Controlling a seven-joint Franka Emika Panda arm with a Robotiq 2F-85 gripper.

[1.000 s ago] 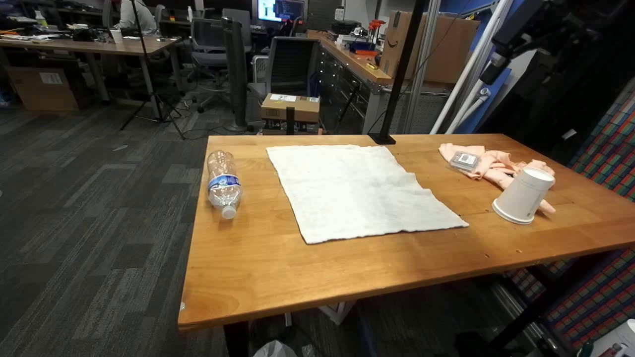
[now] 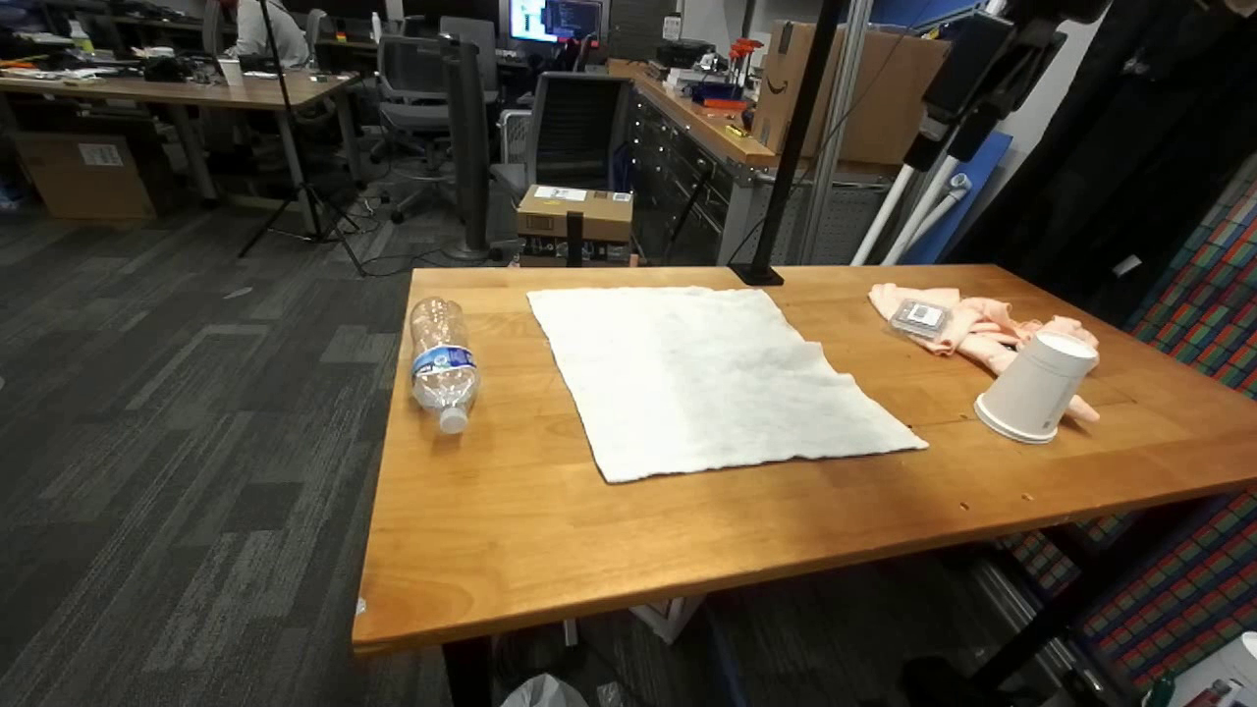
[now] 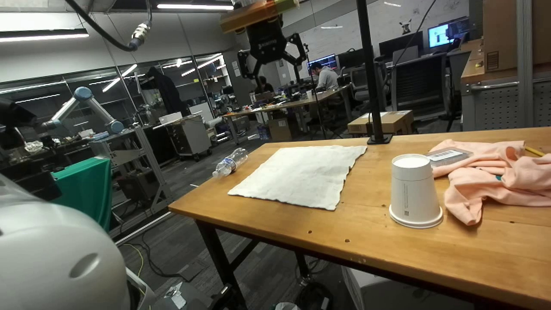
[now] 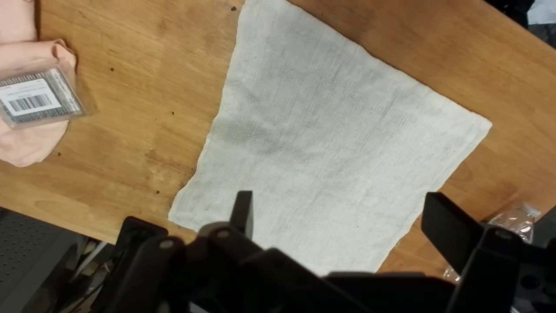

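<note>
My gripper is open and empty, its two fingers wide apart in the wrist view. It hangs high above the table in exterior view 2, touching nothing there. Under it, a white cloth [image 4: 323, 130] lies spread almost flat on the wooden table. A clear plastic bottle [image 2: 443, 363] with a blue label lies on its side at the table's left end, apart from the cloth. On the other side stands a white paper cup [image 3: 414, 191], upside down. Behind the cup is a crumpled peach cloth [image 3: 483, 175] with a clear labelled box [image 4: 36, 98] resting on it.
A black post [image 2: 772, 177] rises from the table's back edge behind the white cloth. Bare wood [image 2: 530, 542] runs along the front edge. A cardboard box [image 2: 574, 224] sits beyond the back edge, off the table.
In exterior view 1 my gripper has shifted left at the upper right of the picture. The white cloth, bottle, cup and peach cloth stay where they were.
</note>
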